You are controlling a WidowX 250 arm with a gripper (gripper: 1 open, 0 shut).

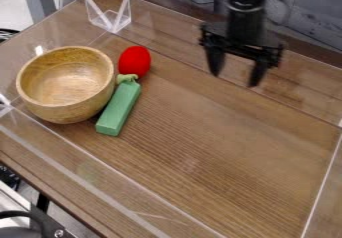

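My gripper (241, 60) is in the upper right of the camera view, dark and motion-blurred, above bare tabletop; it is open. At the left of the table sit a wooden bowl (64, 88), a red oval object (135, 60) and a long green object (118, 109), which lies beside the bowl.
A clear plastic piece (111, 12) stands at the back left. The middle and right of the wooden table (221, 157) are bare.
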